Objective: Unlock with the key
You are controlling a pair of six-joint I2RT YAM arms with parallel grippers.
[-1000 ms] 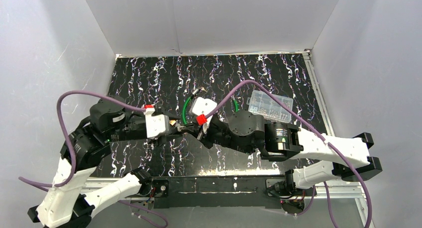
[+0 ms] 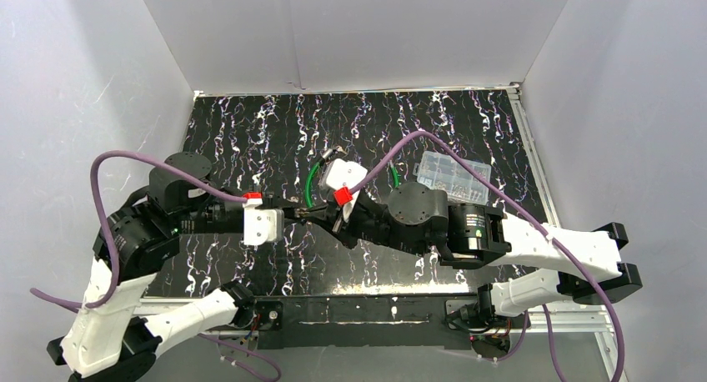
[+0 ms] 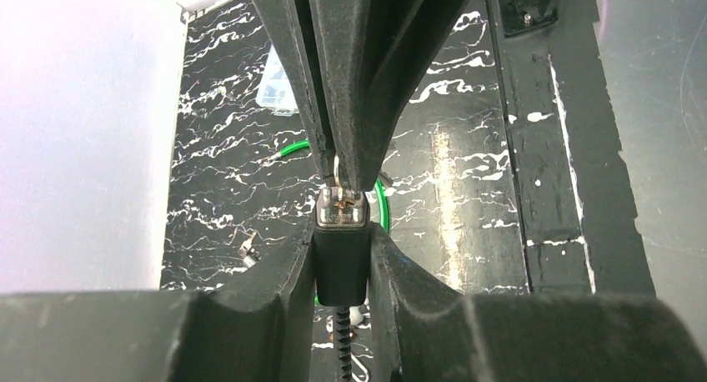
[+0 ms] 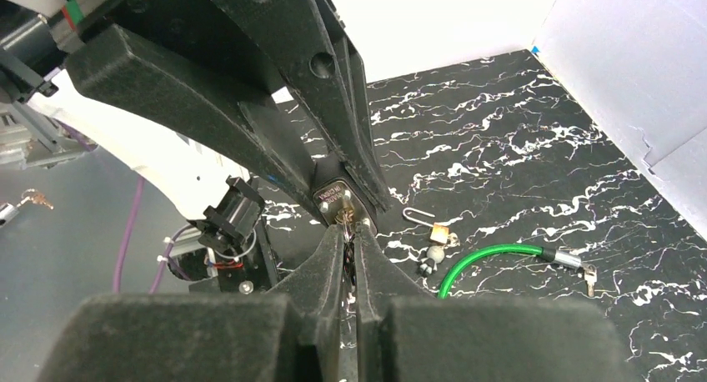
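Note:
In the left wrist view, a black lock (image 3: 341, 269) with a shiny end is clamped by my left gripper. Its dark spiral cable (image 3: 343, 349) hangs below. A small brass-coloured key (image 3: 338, 197) meets the lock's shiny end, pinched by my right gripper. From the right wrist view, the key (image 4: 347, 218) sits between my right fingers against the lock's face (image 4: 337, 197), which bears printed text. How deep it sits in the lock cannot be told. Both grippers come together above the table in the top view, hiding lock and key there.
A green cable lock (image 4: 492, 250) with keys at its end lies on the dark marbled table (image 2: 242, 140). Beside it is a small brass padlock (image 4: 439, 234). At the right stands a clear compartment box (image 2: 454, 178). The far table is mostly free.
The left wrist is now turned, its white part lower in the top view. My right gripper has barely moved, and both still meet at the same place.

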